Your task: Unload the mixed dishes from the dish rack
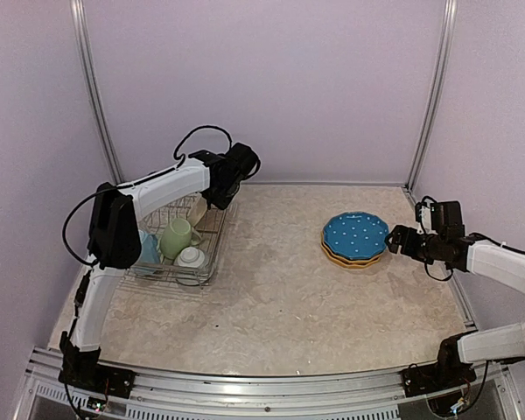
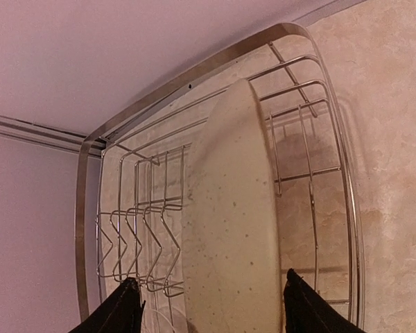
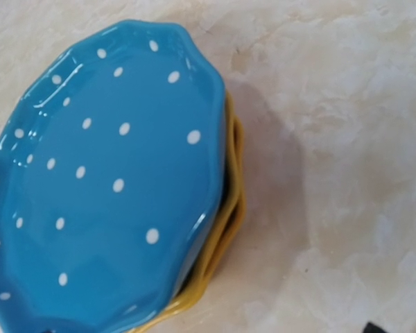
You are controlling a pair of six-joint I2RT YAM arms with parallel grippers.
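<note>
The wire dish rack holds a pale flat board-like piece standing on edge, a green mug, a blue cup and a white bowl. Above the rack's back right is my left gripper, its fingers spread on either side of the pale piece, not visibly closed on it. At the right, a blue dotted plate lies stacked on yellow plates. My right gripper stands open beside that stack, nothing between its fingers.
The middle and front of the table are clear. Walls enclose the back and both sides.
</note>
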